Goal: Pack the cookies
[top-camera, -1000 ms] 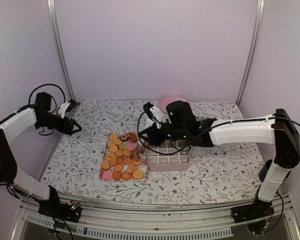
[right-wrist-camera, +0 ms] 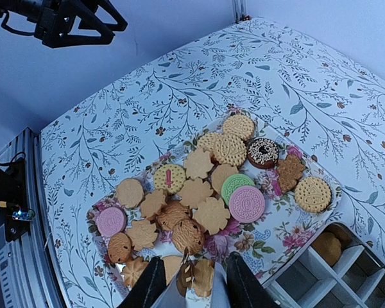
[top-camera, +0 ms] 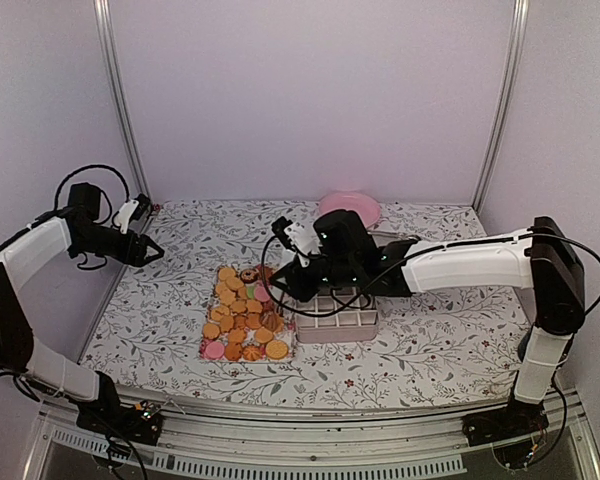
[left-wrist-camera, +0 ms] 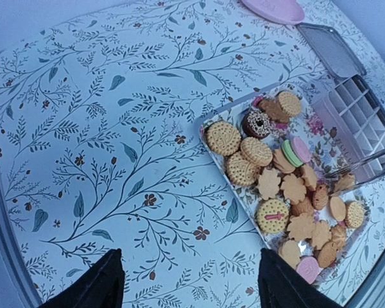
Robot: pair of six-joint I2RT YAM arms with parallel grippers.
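A floral tray (top-camera: 210,348) holds many cookies: round, flower-shaped, pink, green and a chocolate ring (right-wrist-camera: 264,151). Right beside it stands a divided box (top-camera: 335,330), with a brown cookie (right-wrist-camera: 327,248) in one compartment. My right gripper is over the tray's edge near the box, with a metal tool between its fingers reaching to a cookie; whether it holds that cookie I cannot tell. My left gripper hangs open at the left above the table, nothing between its fingers.
A pink plate (top-camera: 350,205) lies at the back, with a metal lid (left-wrist-camera: 330,51) near the box. The table is clear left of the tray and right of the box.
My right gripper has moved left from the box toward the tray over the last second. The left arm is nearly still.
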